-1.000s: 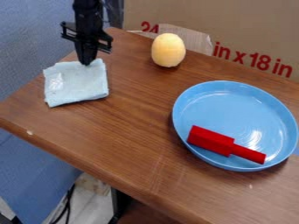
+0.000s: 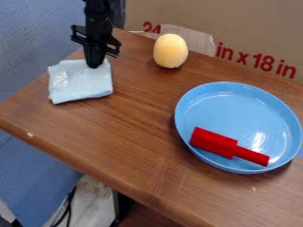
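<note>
My black gripper (image 2: 95,55) stands at the back left of the wooden table, over the upper edge of a folded white cloth (image 2: 78,83). The fingertips are dark and small against the cloth's edge, so whether they are open or shut on it is unclear.
A pale yellow oval object (image 2: 171,50) stands at the back center. A blue plate (image 2: 236,115) on the right holds a red cylindrical object with a handle (image 2: 219,145). The middle and front of the table are clear. A cardboard box (image 2: 254,40) stands behind.
The cloth has shifted slightly to the right and looks a little changed in shape at its top. My gripper is still at its upper edge, having moved slightly to the right since a second ago.
</note>
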